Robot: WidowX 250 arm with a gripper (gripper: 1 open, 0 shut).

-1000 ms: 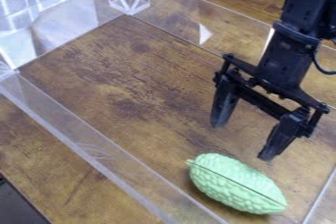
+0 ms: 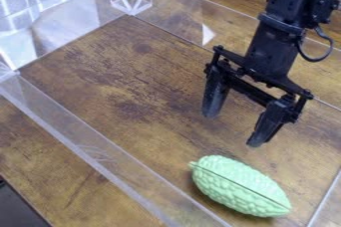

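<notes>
A black gripper point(image 2: 242, 112) hangs open over the wooden floor of the clear-walled enclosure, right of centre, with nothing between its fingers. A pale green, bumpy, elongated object like a bitter melon point(image 2: 240, 186) lies at the lower right, below the gripper in the view and apart from it.
Clear plastic walls point(image 2: 94, 151) border the workspace on the left, back and right. A white curtain point(image 2: 40, 2) is at the back left. The wooden floor point(image 2: 114, 82) is clear in the middle and left.
The gripper has moved a little to the left and upward in the view, across the last second. The green object has not moved.
</notes>
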